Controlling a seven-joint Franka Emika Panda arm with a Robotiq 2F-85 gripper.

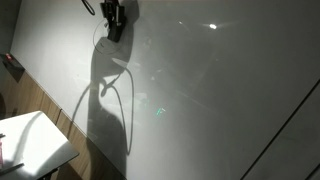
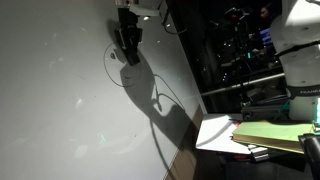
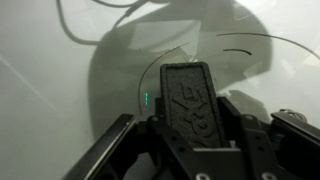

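A dark block-shaped eraser (image 3: 193, 95) with raised lettering sits between the fingers of my gripper, which is shut on it. It is held over a white board (image 3: 60, 100). Thin dark curved lines (image 3: 245, 35) run across the board beyond the eraser, and another curve passes beside its left edge. In the second exterior view, a roughly round line (image 2: 106, 70) shows left of the eraser (image 2: 130, 52). Whether the eraser touches the board cannot be told.
A white table (image 1: 35, 145) stands at lower left in the first exterior view. In the second, a yellow-green book or pad (image 2: 270, 133) lies at lower right, near dark equipment. Most of the board is clear. The arm's shadow falls across it.
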